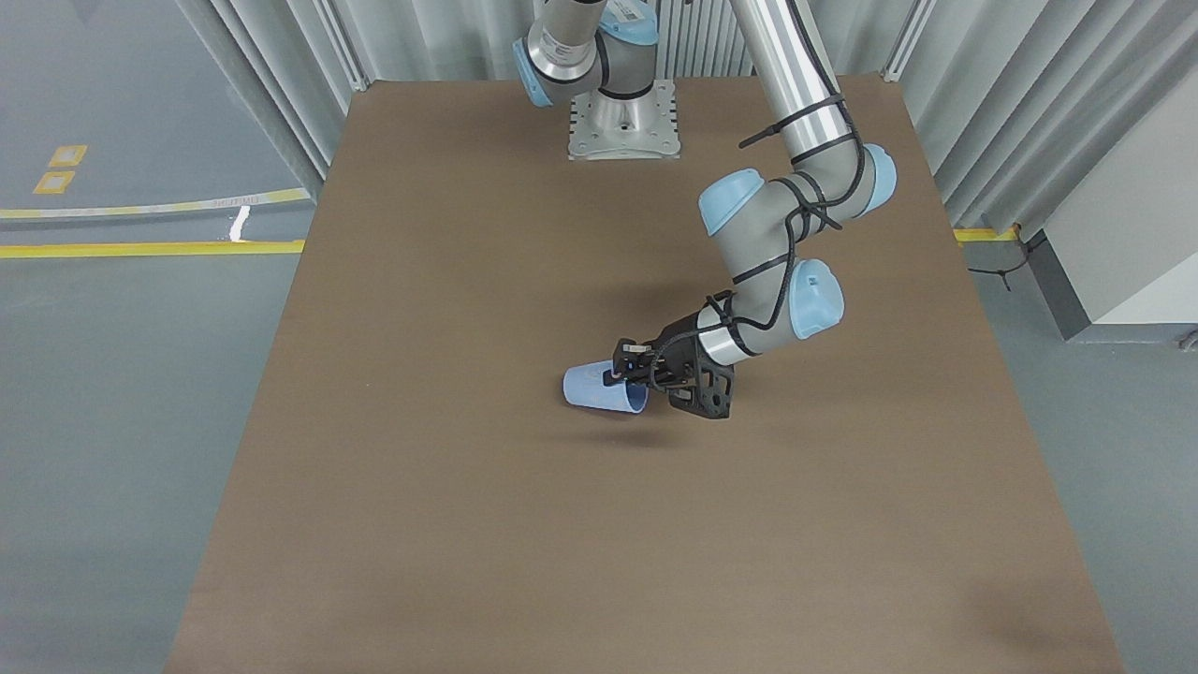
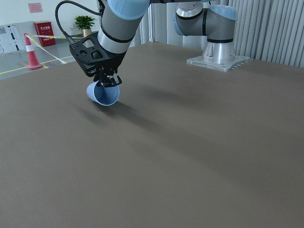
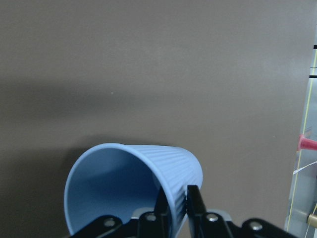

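A light blue ribbed cup (image 1: 587,387) lies on its side at mid table, its mouth toward the left-view camera (image 2: 109,97). In the wrist view the cup (image 3: 106,193) has its rim between the black fingers of my gripper, which is shut on it, one finger inside the cup and one outside. In the front and left views the gripper (image 1: 618,376) hangs from the arm right at the cup and hides part of it.
The brown table (image 1: 472,539) is otherwise clear. The arm's white base (image 1: 623,140) stands at the back edge, and floor with tape lies beyond the table sides.
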